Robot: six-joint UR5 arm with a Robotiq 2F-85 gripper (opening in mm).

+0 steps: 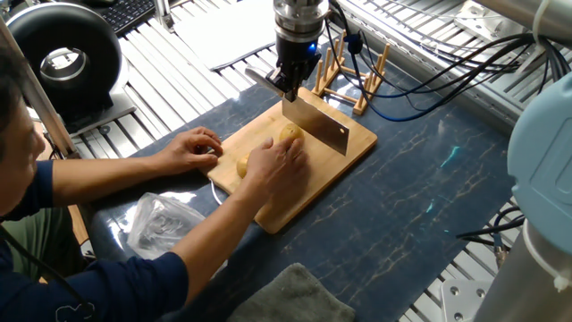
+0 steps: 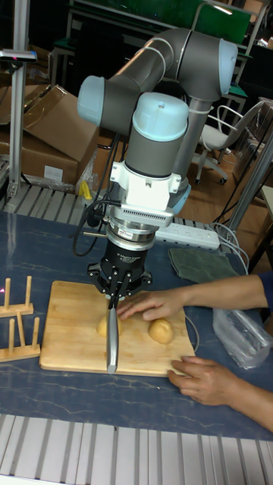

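Observation:
My gripper (image 1: 290, 88) is shut on a cleaver (image 1: 315, 123), whose broad blade hangs over the cutting board (image 1: 349, 148). In exterior view 3 the cleaver (image 2: 112, 343) appears edge-on, its handle sticking out of my gripper (image 2: 115, 298) toward that camera. Whether the lower edge touches the board cannot be told. One potato piece (image 1: 291, 131) lies right beside the blade, with a person's hand (image 1: 273, 165) against it. The other potato piece (image 2: 161, 330) rests on the board nearer the person, partly covered by that hand in exterior view 1.
A second human hand (image 1: 192, 148) is at the board's edge. A wooden rack (image 1: 362, 89) stands behind the board. A plastic bag (image 1: 161, 224) and a grey cloth (image 1: 295, 295) lie on the table. Cables hang near the arm. The table's right side is clear.

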